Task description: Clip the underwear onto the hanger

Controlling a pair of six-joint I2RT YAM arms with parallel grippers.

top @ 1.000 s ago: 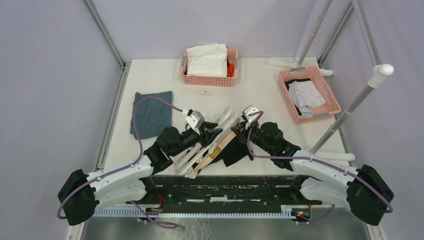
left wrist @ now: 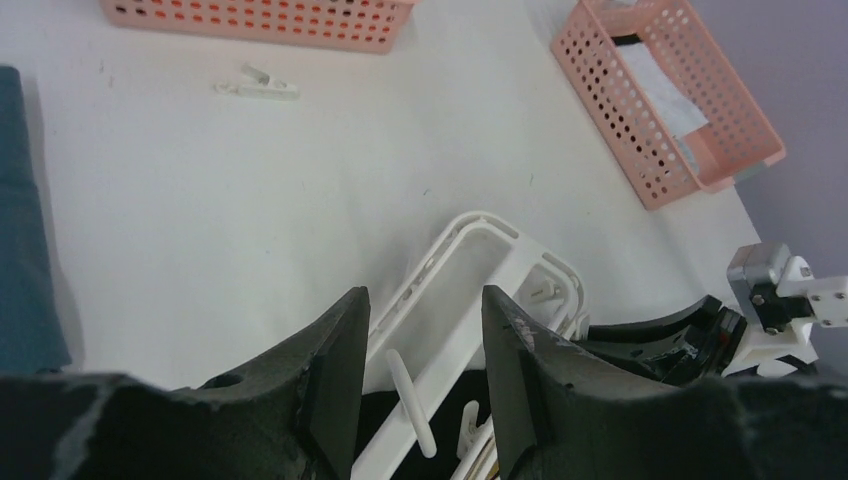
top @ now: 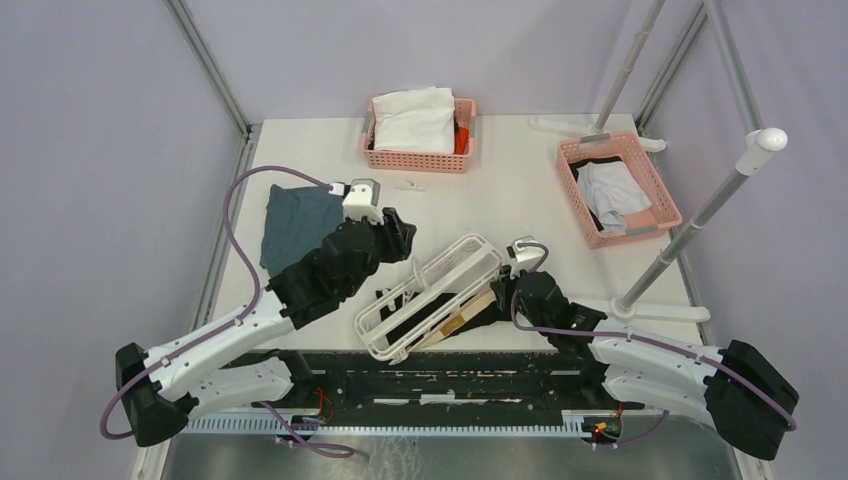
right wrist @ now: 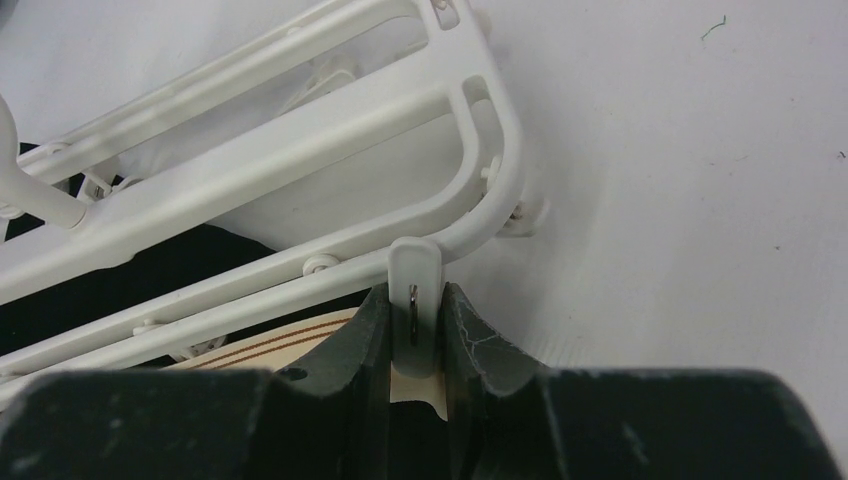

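A white plastic clip hanger (top: 450, 275) lies near the front middle over the black underwear (right wrist: 180, 268), whose beige waistband (right wrist: 270, 342) shows along the hanger's lower edge. My right gripper is shut on a white clip (right wrist: 414, 300) at the hanger's right end, with waistband fabric beneath it. My left gripper hangs open above the hanger, left of my right one, with nothing held between its fingers.
Pink baskets of garments stand at the back (top: 415, 160) and right (top: 650, 200). A folded teal cloth (top: 285, 225) lies at left, a small white piece (left wrist: 255, 90) behind. Metal poles (top: 700, 218) rise on the right.
My left gripper has risen and moved back and left from the hanger. My right gripper has moved rightward, and the hanger's right end with it, turning slightly.
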